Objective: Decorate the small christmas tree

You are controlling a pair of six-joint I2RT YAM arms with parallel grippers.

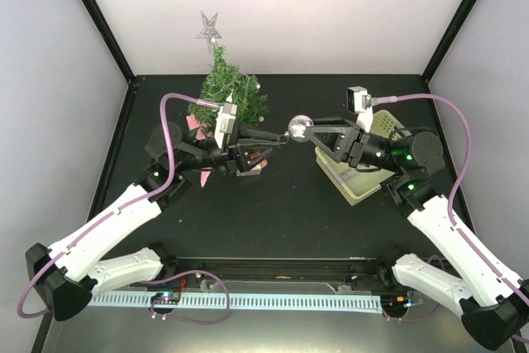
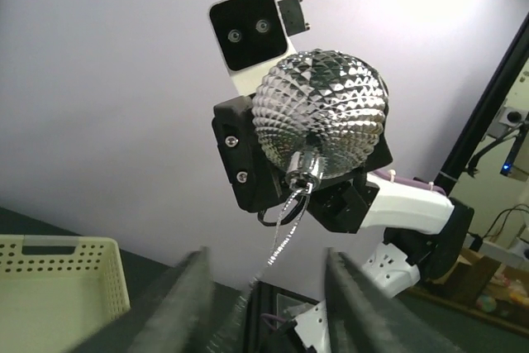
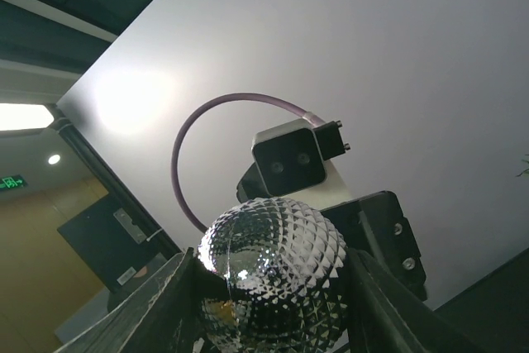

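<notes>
A shiny silver bauble is between the fingertips of my right gripper, in the air over the middle of the table. In the right wrist view the faceted bauble sits between both fingers. Its silver string loop points toward my left gripper. The left wrist view shows the left fingers apart, blurred, with the string's end running between them. Behind the left arm stands the small green tree, topped by a silver star; its lower part is partly hidden.
A pale yellow basket lies under the right arm, partly covered by it. White ornaments hang on the tree, and its pot shows below the left gripper. The front middle of the table is bare.
</notes>
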